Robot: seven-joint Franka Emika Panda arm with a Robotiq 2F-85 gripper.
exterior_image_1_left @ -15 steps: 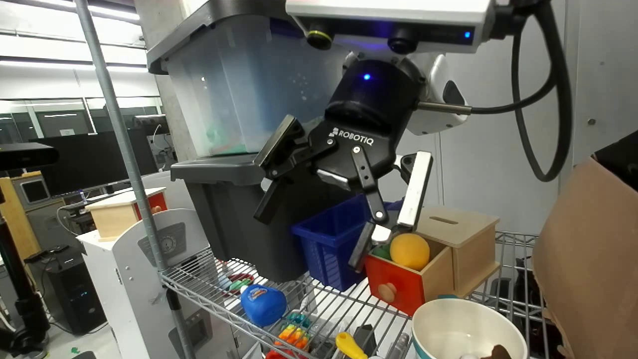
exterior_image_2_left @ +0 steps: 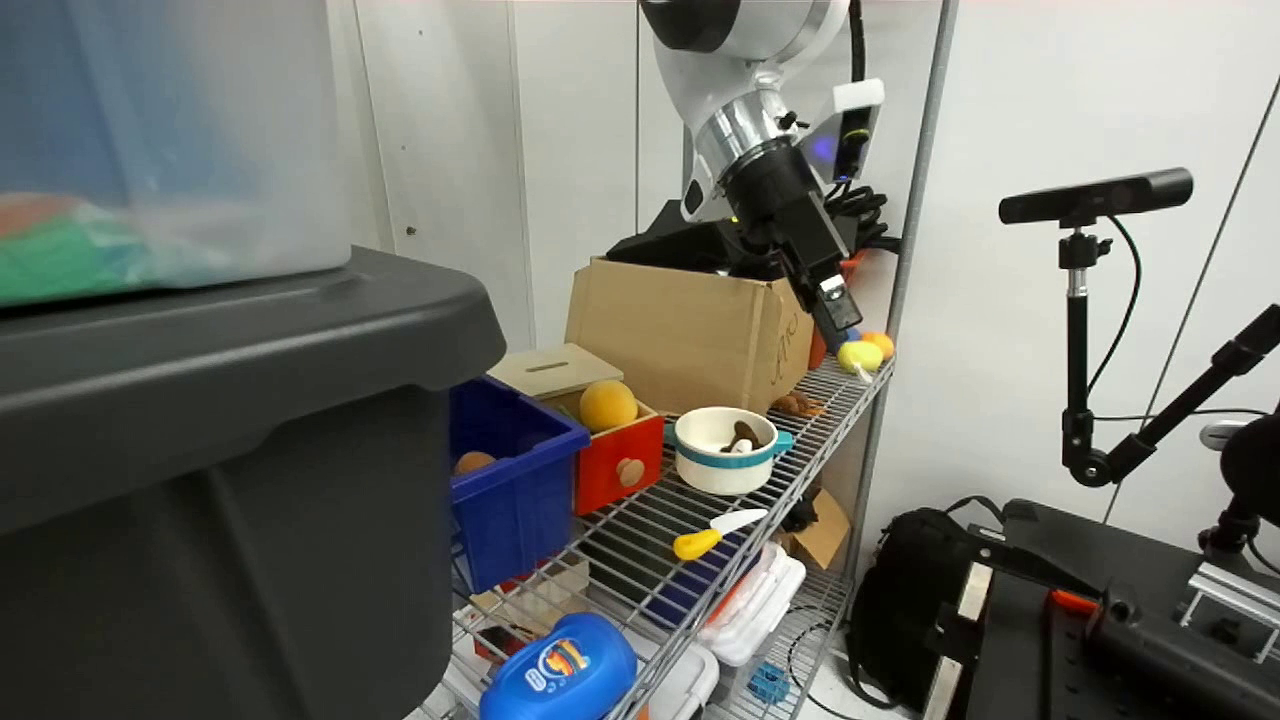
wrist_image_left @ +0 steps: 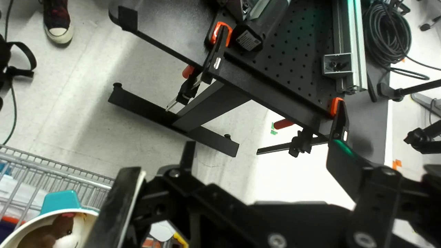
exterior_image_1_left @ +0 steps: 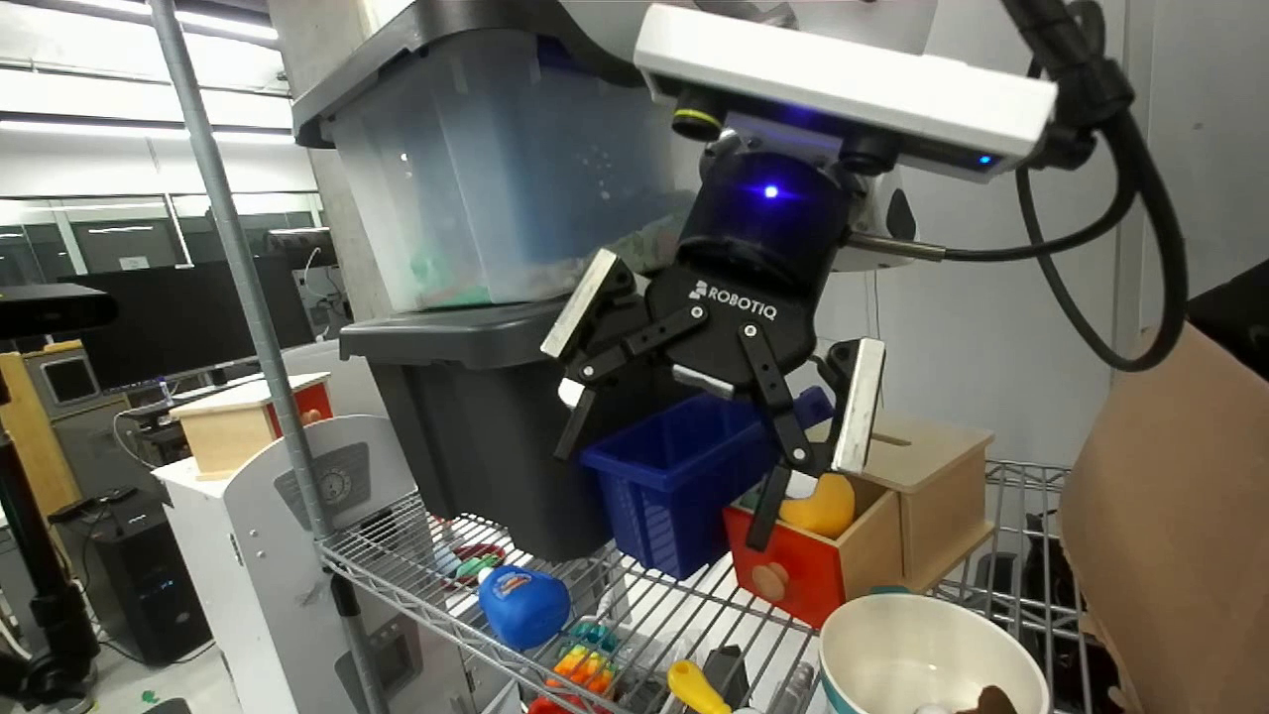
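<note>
My gripper (exterior_image_1_left: 662, 500) hangs above the wire shelf with its fingers spread wide, open and with nothing between them. In exterior view 1 its right finger covers part of an orange ball (exterior_image_1_left: 833, 505) in the red-fronted wooden drawer (exterior_image_1_left: 785, 571); exterior view 2 shows the ball (exterior_image_2_left: 608, 406) well apart from my gripper (exterior_image_2_left: 842, 314). A white bowl with teal handles (exterior_image_2_left: 710, 470) holds a brown and white toy (wrist_image_left: 45, 238). The blue bin (exterior_image_2_left: 510, 480) has a brownish round thing inside. A yellow-handled knife (exterior_image_2_left: 716, 533) lies on the shelf.
Large storage tubs (exterior_image_1_left: 476, 416) are stacked beside the blue bin. A cardboard box (exterior_image_2_left: 672, 336) stands behind the bowl, and a blue bottle-like container (exterior_image_2_left: 561, 672) sits at the shelf's near end. In the wrist view, a black table (wrist_image_left: 281, 78) stands beyond open floor.
In exterior view 1 my gripper has shifted right and slightly down, and the camera above it has tilted. Its finger now crosses in front of the orange ball. The shelf objects look unmoved.
</note>
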